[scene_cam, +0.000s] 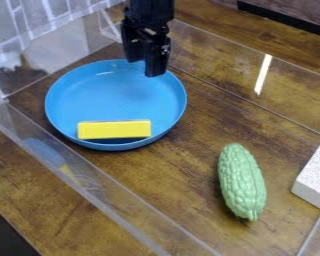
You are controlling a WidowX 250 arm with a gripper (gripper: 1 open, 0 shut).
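Note:
A black gripper (145,58) hangs at the top centre, above the back part of a blue plate (96,100); whether its fingers are open or shut is hard to tell. A yellow block (113,129) lies in the front part of the plate. To the right, on the wooden table, lies a pale green bitter melon (242,180).
A white block (314,175) sits at the right edge. Clear plastic walls run along the left and around the table. The wood between the plate and the melon is clear.

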